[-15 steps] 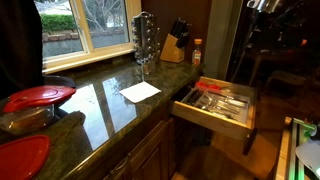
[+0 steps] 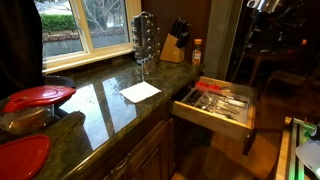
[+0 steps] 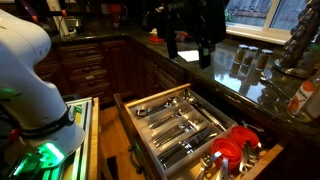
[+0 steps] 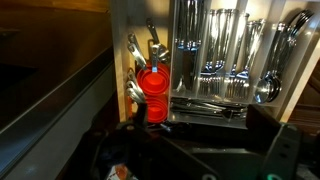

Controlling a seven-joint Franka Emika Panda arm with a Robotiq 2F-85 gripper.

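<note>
My gripper (image 3: 189, 50) hangs over the open drawer (image 3: 122, 104) in exterior view 2, clear of everything below it. From the wrist, the gripper looks open, its dark fingers wide apart with nothing visible between them. A light cutlery tray (image 4: 223, 97) inside the drawer holds rows of spoons (image 4: 268, 90) and forks (image 4: 241, 75). Beside the tray lie red measuring cups (image 4: 153, 82) and metal measuring spoons (image 4: 134, 48). Exterior view 1 shows the same drawer (image 2: 246, 128) pulled out, with red pieces (image 2: 208, 86) at its back.
A white sheet (image 2: 140, 92) lies on the dark counter (image 2: 98, 110). Farther back stand a knife block (image 2: 174, 48), a spice rack (image 2: 146, 38) and a bottle (image 2: 197, 52). Red lids (image 2: 40, 96) sit at the left. Counter edge borders the drawer area.
</note>
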